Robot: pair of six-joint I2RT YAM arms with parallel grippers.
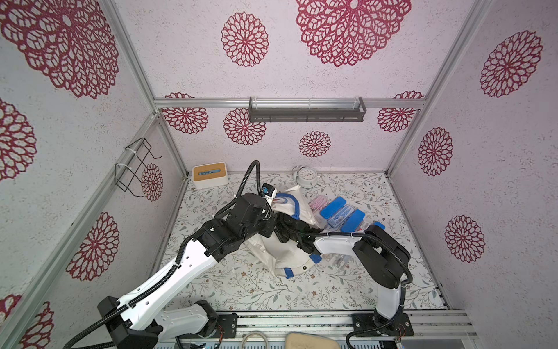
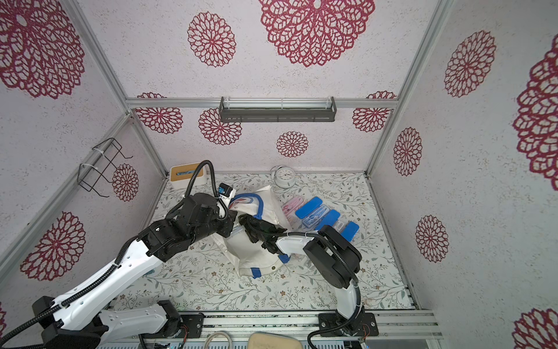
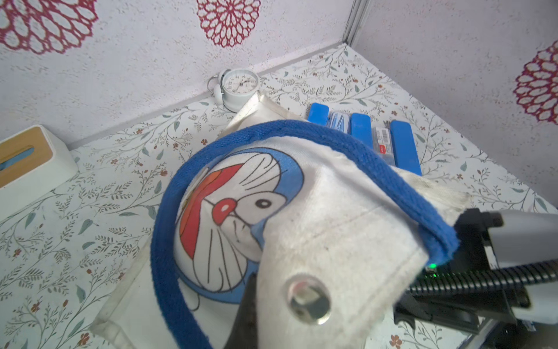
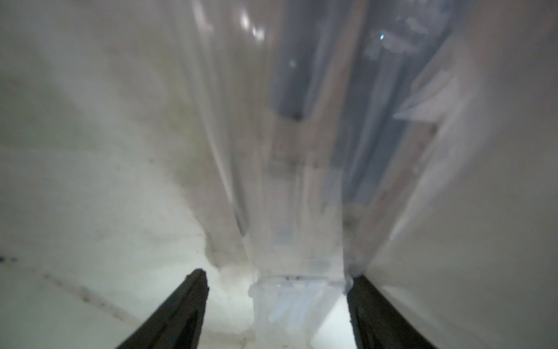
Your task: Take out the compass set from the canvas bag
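Observation:
The canvas bag (image 3: 343, 226), white with blue handles and a cartoon face, rises at the table's middle. My left gripper (image 1: 266, 224) is at the bag's upper edge; in the left wrist view canvas hides its fingers, so what is between them cannot be seen. My right gripper reaches inside the bag, open, its fingers on either side of a clear plastic case (image 4: 290, 215) with dark items showing through. Whether this is the compass set I cannot tell.
Several blue and clear stationery packs (image 1: 334, 206) lie right of the bag. A clock (image 1: 307, 176) and a white organiser (image 1: 210, 181) stand at the back. The table's front and left are mostly clear.

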